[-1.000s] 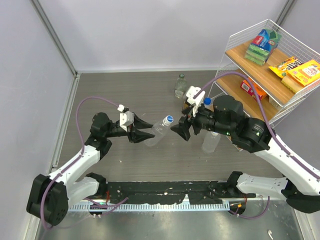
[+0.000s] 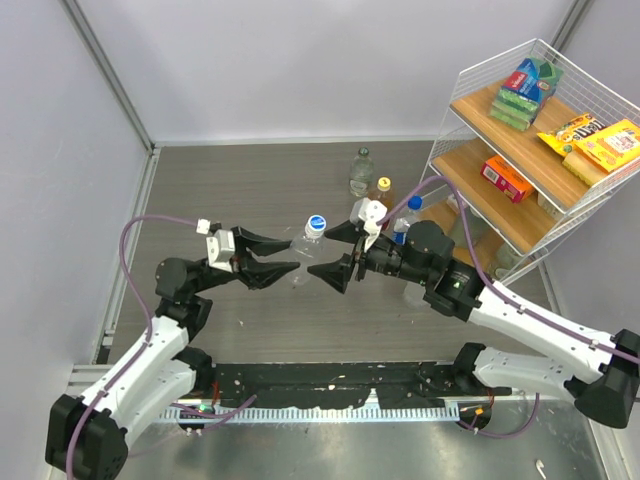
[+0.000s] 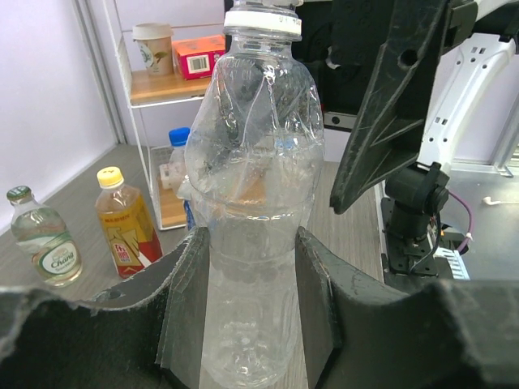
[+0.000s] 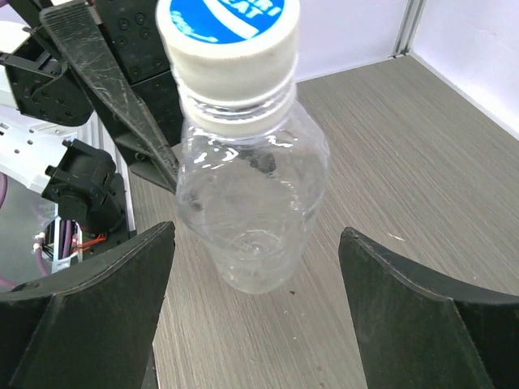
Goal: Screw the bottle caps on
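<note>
A clear plastic bottle is held upright between the arms, a white cap with blue top sitting on its neck; whether it is tight I cannot tell. My left gripper is shut on the bottle's body. My right gripper stands open right beside the bottle's upper part, its fingers either side of it in the top view. A glass bottle with green cap, a yellow-capped bottle and a blue-capped bottle stand behind.
A wire shelf rack with wooden boards and snacks fills the right back. The floor at back left is clear. Another clear bottle is partly hidden under the right arm.
The left gripper has moved left and turned the bottle more upright. The right gripper has moved left, closing in on the bottle's top.
</note>
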